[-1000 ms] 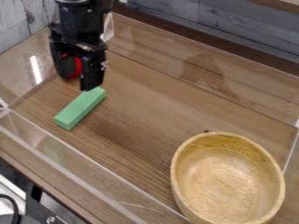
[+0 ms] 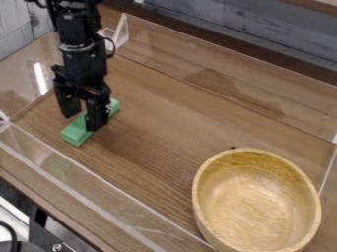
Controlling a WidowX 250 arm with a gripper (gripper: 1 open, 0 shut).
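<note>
My black gripper [image 2: 82, 108] hangs low at the left of the camera view, its fingers open and down at a green elongated block [image 2: 77, 133] lying flat on the wooden table. The gripper covers part of the block; whether the fingers touch it cannot be told.
A pale yellow round wooden bowl [image 2: 257, 231] sits at the front right. The wooden table [image 2: 198, 79] is otherwise clear in the middle and back, bordered by a grey plank wall [image 2: 263, 30] at the back.
The gripper has moved down and a little toward the front, from above and behind the green block to right over it. The block and bowl look unmoved.
</note>
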